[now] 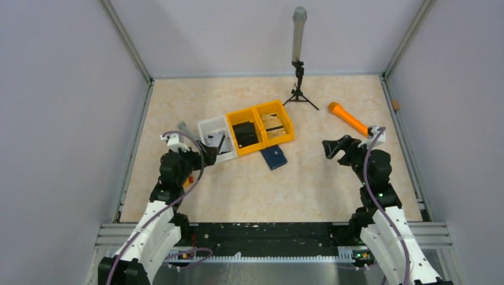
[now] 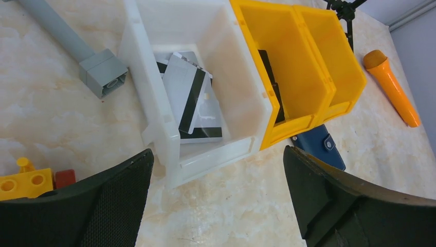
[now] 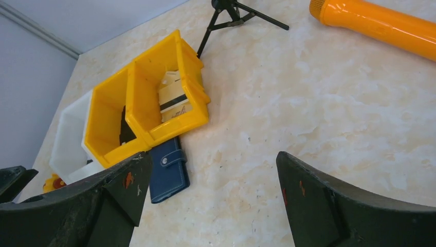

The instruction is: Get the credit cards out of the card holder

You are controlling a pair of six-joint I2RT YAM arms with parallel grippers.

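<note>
A dark blue card holder [image 1: 274, 157] with a snap strap lies closed on the table, against the front of the yellow bins; the right wrist view shows the holder [image 3: 168, 171] left of centre. White cards [image 2: 187, 98] with black stripes lie in the white bin [image 2: 216, 154], and more cards [image 3: 174, 98] are in the right yellow bin. My left gripper [image 1: 208, 153] is open near the white bin's front left, its fingers [image 2: 115, 198] wide apart and empty. Off to the right of the holder, my right gripper [image 1: 333, 148] stands open over bare table, nothing between its fingers.
The left yellow bin [image 1: 238, 114] holds dark items. A black tripod [image 1: 299, 89] stands behind the bins, and an orange tube [image 1: 349, 117] lies at the right. A grey bar [image 2: 67, 38] and yellow toy blocks [image 2: 25, 184] lie left. The front middle is clear.
</note>
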